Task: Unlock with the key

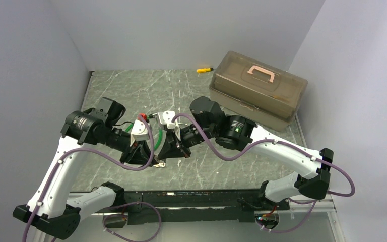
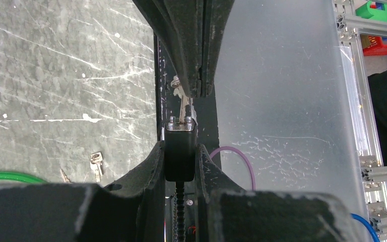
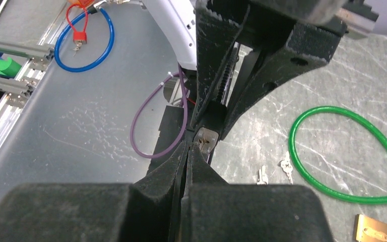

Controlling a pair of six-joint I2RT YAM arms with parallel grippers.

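My left gripper is shut on a small black lock body [image 2: 180, 148], with a dark chain leading down from it. In the right wrist view the lock's metal end face [image 3: 206, 140] points toward my right gripper. The right fingers are shut, their tips close beside that face. From the left wrist view, a thin silver key-like piece [image 2: 183, 106] shows between the lock and the right fingertips; whether it sits in the lock or is gripped is unclear. More keys [image 2: 97, 164] lie on the marble surface.
A green cable [image 3: 327, 189] and a brass padlock [image 3: 375, 229] lie on the table. Farther back are a brown toolbox [image 1: 254, 93] and a yellow-handled tool [image 1: 204, 70]. Table space toward the right is free.
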